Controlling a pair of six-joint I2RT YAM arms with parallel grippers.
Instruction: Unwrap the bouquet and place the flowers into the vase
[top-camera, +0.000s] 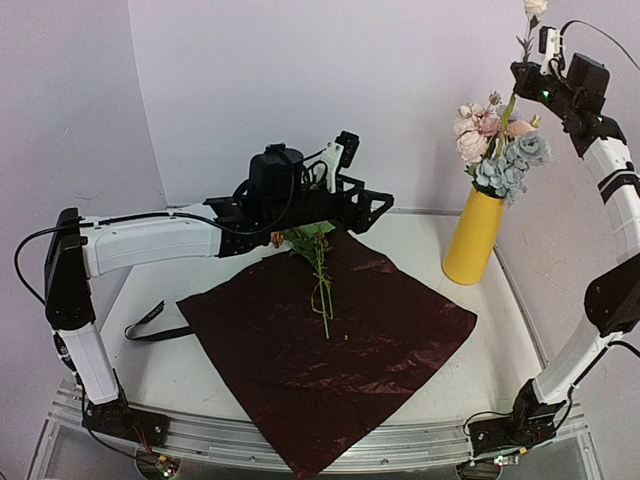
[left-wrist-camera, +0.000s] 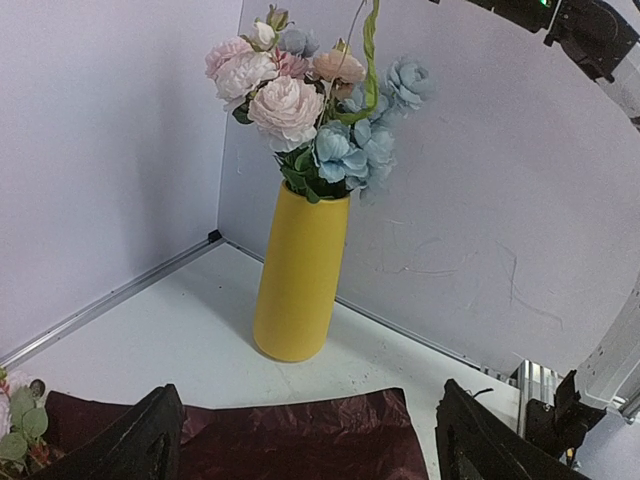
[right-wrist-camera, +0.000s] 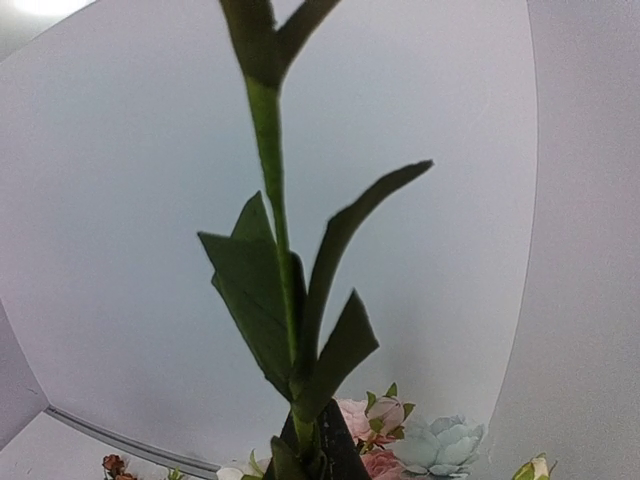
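Observation:
The yellow vase (top-camera: 473, 240) stands upright at the back right, filled with pink, white and blue flowers (left-wrist-camera: 300, 110). Above that bouquet, my right gripper (top-camera: 518, 76) is shut on the stem of a white rose (top-camera: 535, 7). The rose's head points up, and its lower stem with a long green leaf (left-wrist-camera: 370, 60) hangs in front of the bouquet; its bottom end is hard to make out. In the right wrist view the leafy stem (right-wrist-camera: 270, 150) rises from between the fingers. My left gripper is open and empty, high over the cloth's back part.
A dark red cloth (top-camera: 340, 370) covers the middle of the white table. On it lie more flowers (top-camera: 318, 262) with green stems, partly under the left arm. A black strap (top-camera: 160, 330) lies left of the cloth. Walls stand close behind and right of the vase.

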